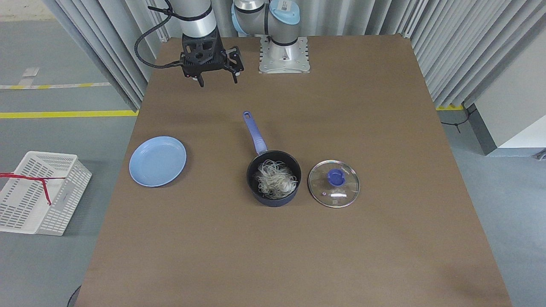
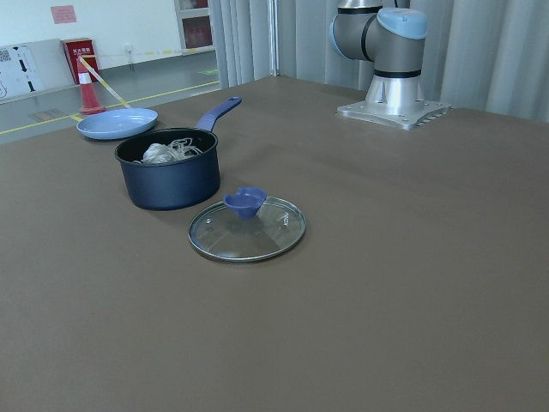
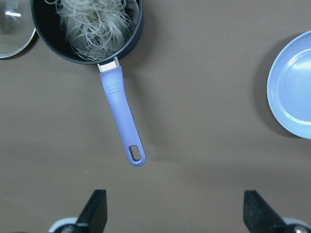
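A dark pot holding white noodle-like strands stands mid-table, its blue handle pointing toward the robot base. A glass lid with a blue knob lies to its right in the front view; a blue plate lies to its left. My gripper is over the back left of the table, apart from the pot. In the wrist view its fingers are wide open with bare table between them, below the end of the handle.
The robot base is bolted at the back edge. Most of the brown table is bare, especially front and right. A white basket sits on the floor to the left.
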